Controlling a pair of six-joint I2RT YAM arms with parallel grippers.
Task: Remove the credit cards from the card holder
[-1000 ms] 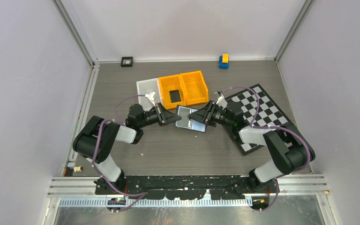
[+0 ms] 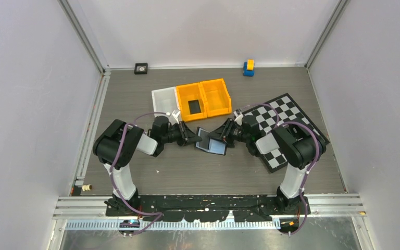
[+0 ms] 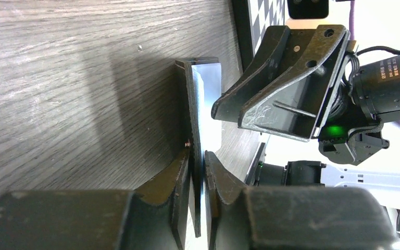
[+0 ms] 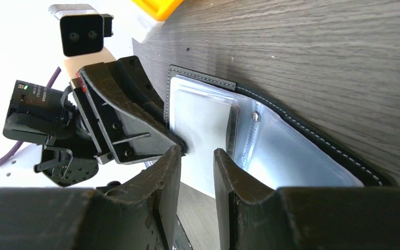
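Note:
The open card holder [image 2: 217,147] lies between my grippers at the centre of the table, with black stitched edges and clear sleeves, and white cards [image 4: 200,122] inside its left sleeve in the right wrist view. My left gripper has its fingertips on the holder's edge, seen end-on; whether they grip it is unclear. My right gripper stands part open over the cards at the sleeve, with nothing clearly between its fingertips.
Orange bins [image 2: 215,96] and a white bin [image 2: 163,96] lie behind the holder. A checkered board [image 2: 286,109] is on the right. The table in front is clear.
Since one second ago both grippers and the holder have moved down toward the table.

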